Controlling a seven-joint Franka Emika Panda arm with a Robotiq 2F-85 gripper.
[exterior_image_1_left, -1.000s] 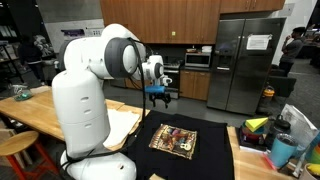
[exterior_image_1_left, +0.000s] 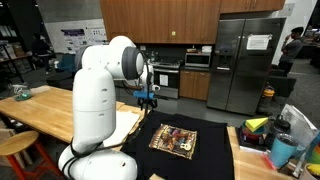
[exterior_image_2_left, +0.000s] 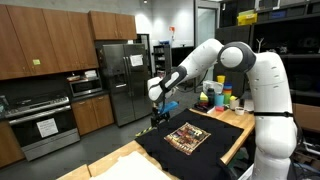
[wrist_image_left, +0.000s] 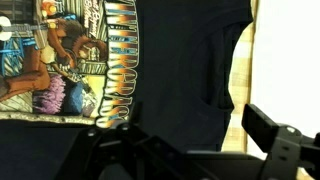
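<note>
My gripper is open, its dark fingers spread wide with nothing between them in the wrist view. It hangs above the left part of the black cloth (wrist_image_left: 180, 60); in exterior view 1 the gripper (exterior_image_1_left: 145, 99) shows at the end of the white arm. On the cloth lies a colourful printed piece (wrist_image_left: 60, 60) with figures and a lettered border, to the left of my fingers in the wrist view. The same printed piece (exterior_image_1_left: 175, 141) appears near the middle of the cloth in exterior view 1, apart from the gripper.
A white sheet (wrist_image_left: 288, 60) lies beside the cloth, over the wooden table. Bottles, cans and a box with coloured items (exterior_image_1_left: 257, 126) crowd the table's right end. Most of the black cloth is bare.
In exterior view 1 my gripper has shifted slightly left and down, still clear of the printed piece. The person behind has stayed at the right, beside the fridge, clear of the arm.
</note>
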